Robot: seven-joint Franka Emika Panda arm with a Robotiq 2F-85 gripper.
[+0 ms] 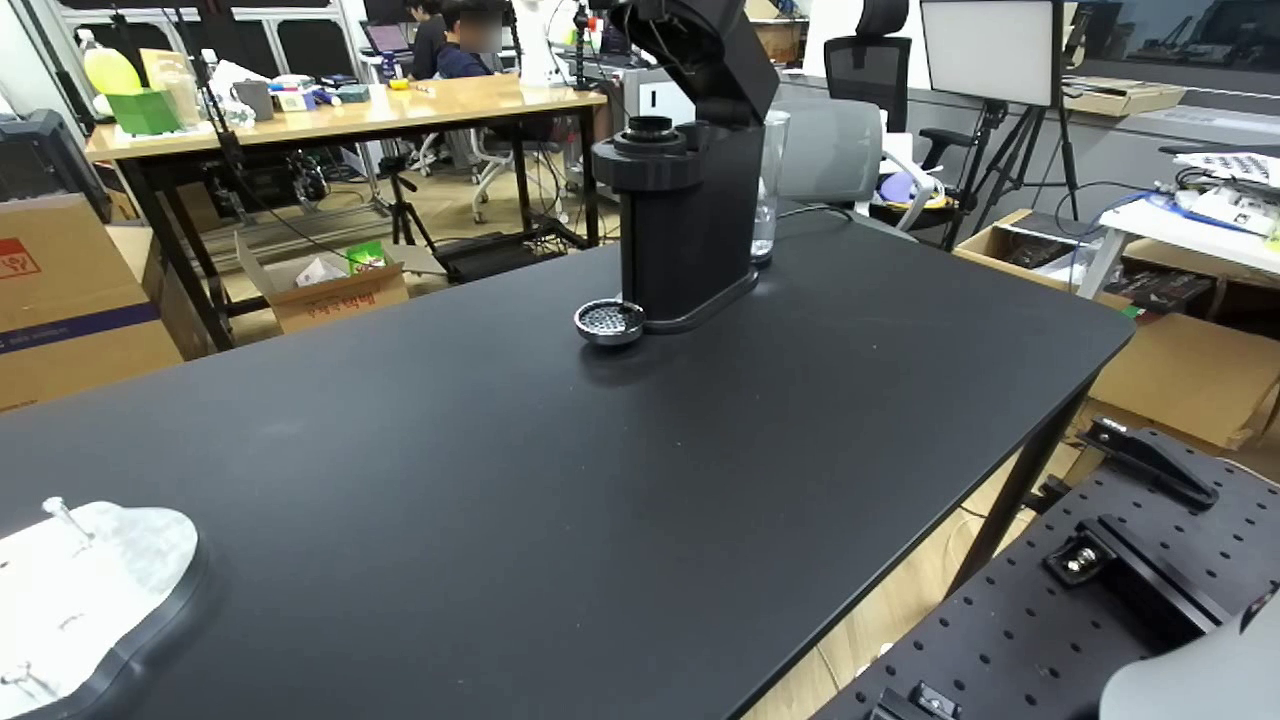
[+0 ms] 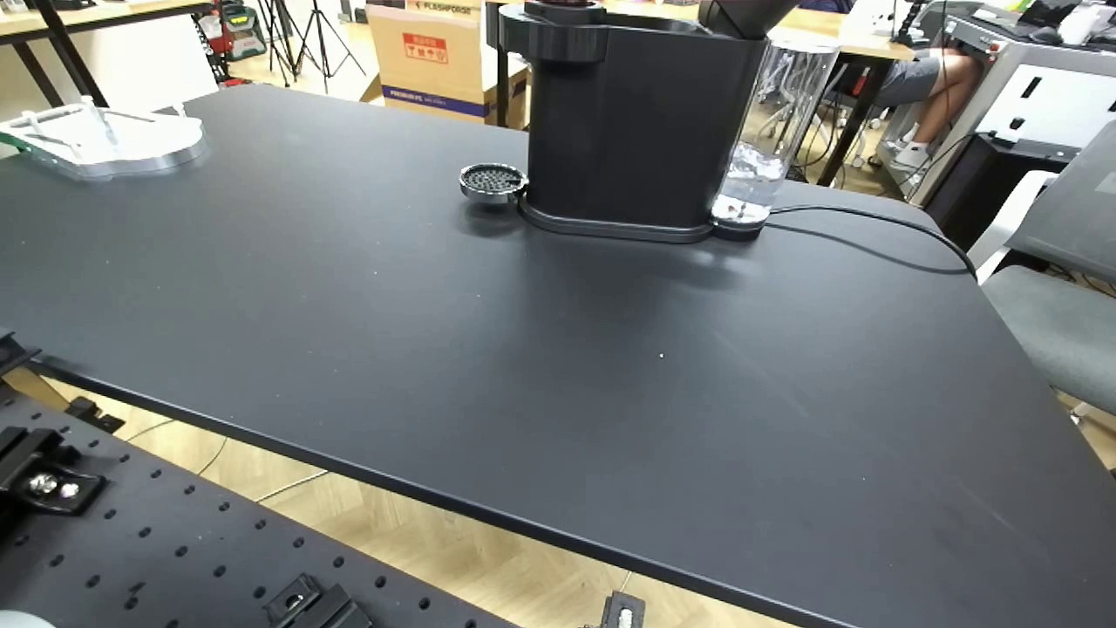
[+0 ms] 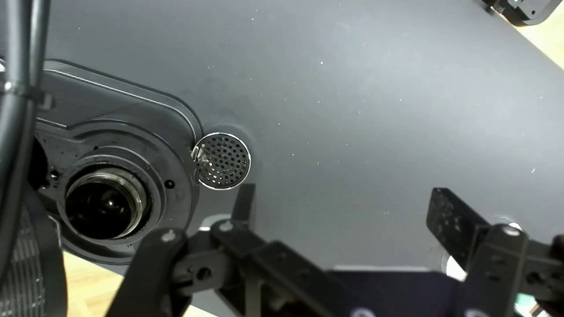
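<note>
A black coffee machine (image 1: 690, 222) stands on the black table, its lid (image 1: 720, 72) raised. In the wrist view its round brewing opening (image 3: 103, 203) faces up at the left, dark inside with a shiny inner rim. At its foot sits a small round metal drip tray (image 3: 222, 160) with a perforated top. My gripper is open, its two fingers wide apart over bare tabletop, to the right of the machine. Nothing shows between them. In the outside views I cannot clearly make out the gripper.
A clear water tank (image 2: 758, 136) stands at the machine's back, and a cable (image 2: 889, 216) trails off the table. A white-topped stand with pegs (image 1: 102, 558) lies at the table's other end. Most of the tabletop (image 2: 471, 345) is clear.
</note>
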